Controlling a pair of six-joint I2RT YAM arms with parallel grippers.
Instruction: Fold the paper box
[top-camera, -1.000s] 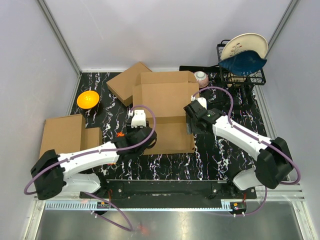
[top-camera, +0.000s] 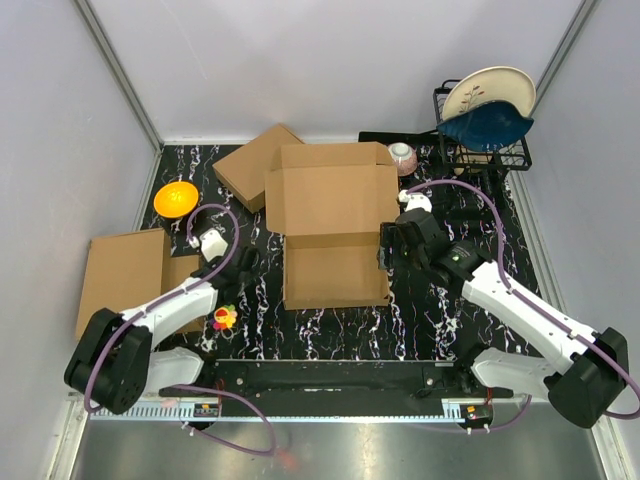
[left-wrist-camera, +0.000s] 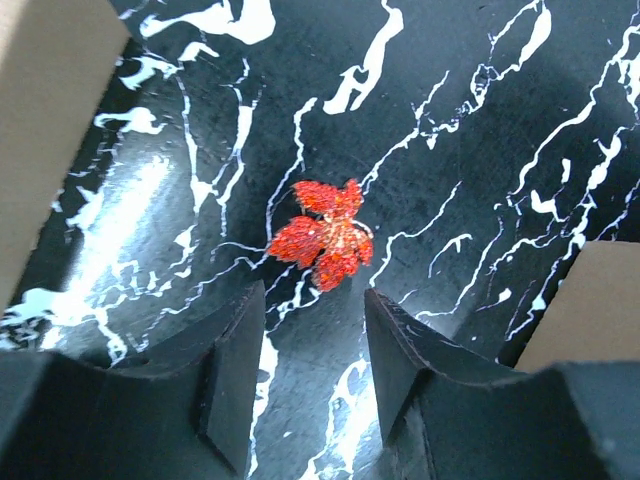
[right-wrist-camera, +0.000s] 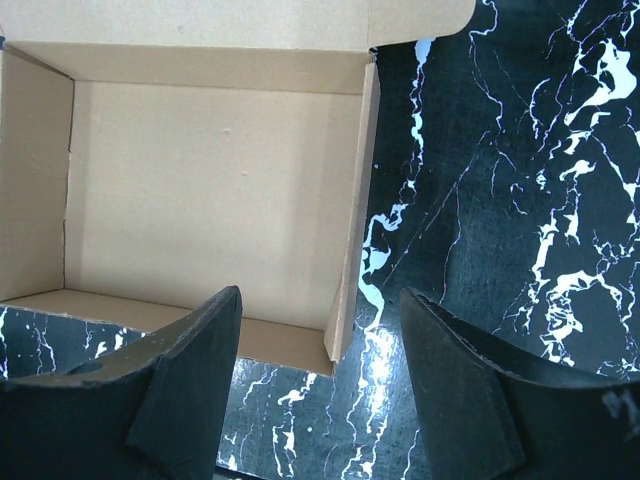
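Note:
The brown cardboard box (top-camera: 335, 270) stands on the dark marbled table, its wide lid (top-camera: 333, 200) folded back. Its inside looks empty in both the top and right wrist views. Left of the box, my left gripper points down over bare table with its fingers apart and nothing between them. Just ahead of its fingertips lies a small red leaf-shaped piece (left-wrist-camera: 325, 234). My right gripper is open by the box's near right corner, the right side wall (right-wrist-camera: 358, 215) passing between and beyond its fingers without visible contact.
Another cardboard box (top-camera: 125, 285) is at the left, and a closed one (top-camera: 258, 165) lies behind. A yellow bowl (top-camera: 176, 199), a colourful flower (top-camera: 225, 317), a pink cup (top-camera: 403, 158) and a dish rack (top-camera: 485, 155) stand around. Table right of the box is mostly clear.
My left gripper has moved away from the box's left side toward the left. The right arm has shifted slightly to the right, off the box's right side.

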